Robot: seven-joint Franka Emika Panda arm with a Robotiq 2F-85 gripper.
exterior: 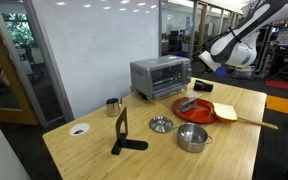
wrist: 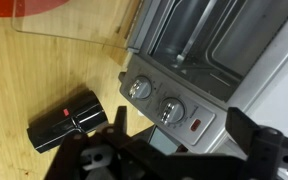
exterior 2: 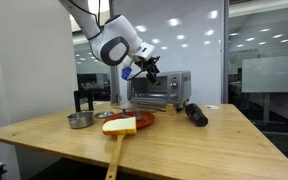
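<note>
A silver toaster oven [exterior: 160, 76] stands against the whiteboard at the back of the table. In the wrist view its control panel with two knobs [wrist: 171, 111] lies just beyond my gripper, whose black fingers are spread apart with nothing between them. A clear glass panel [wrist: 89, 18], seemingly the oven's lowered door, reaches over the table in that view. From the second exterior view, my gripper [exterior 2: 145, 72] hangs in front of the oven's upper part, apart from the table objects. A black cylindrical object [wrist: 66, 121] lies on the table beside the oven.
A red plate [exterior: 191, 112] with a grey item on it sits before the oven. Near it are a wooden paddle [exterior 2: 116, 150] bearing something pale yellow, a metal pot [exterior: 192, 139] and a lid [exterior: 161, 124]. A black stand [exterior: 125, 138] is farther left. The table's near-left area is clear.
</note>
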